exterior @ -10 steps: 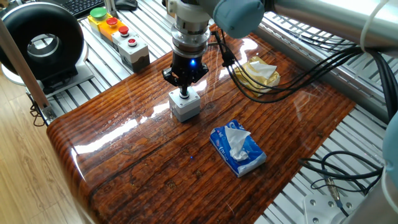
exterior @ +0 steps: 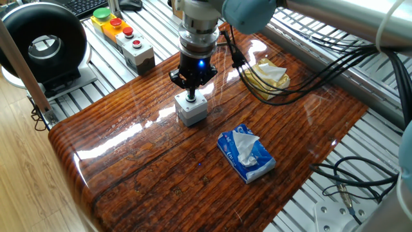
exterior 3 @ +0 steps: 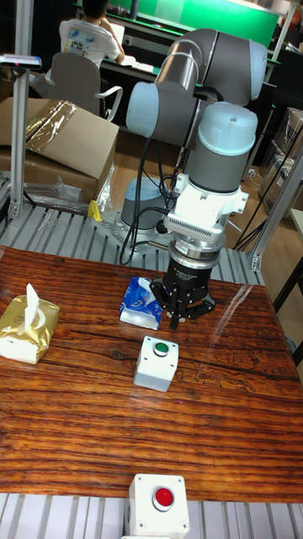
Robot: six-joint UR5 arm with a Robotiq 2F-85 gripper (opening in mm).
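A white-and-grey box (exterior: 192,108) with a single button on top stands on the glossy wooden table. From the other side its button shows green (exterior 3: 162,349). Directly over it hangs my black gripper (exterior: 191,94), pointing down, its fingers together and nothing visible between them. In exterior view 1 the fingertips hide most of the button. Exterior view 3 shows the gripper (exterior 3: 175,323) just above and behind the button, with a small gap in the picture.
A blue tissue pack (exterior: 246,153) and a gold one (exterior: 266,78) lie on the table. Boxes with red buttons (exterior: 136,51) stand past its edge. Black cables (exterior: 309,87) hang from the arm. The table's near left part is bare.
My gripper and wrist have shifted very slightly up and to the right in exterior view 1. The button box and tissue packs have stayed put.
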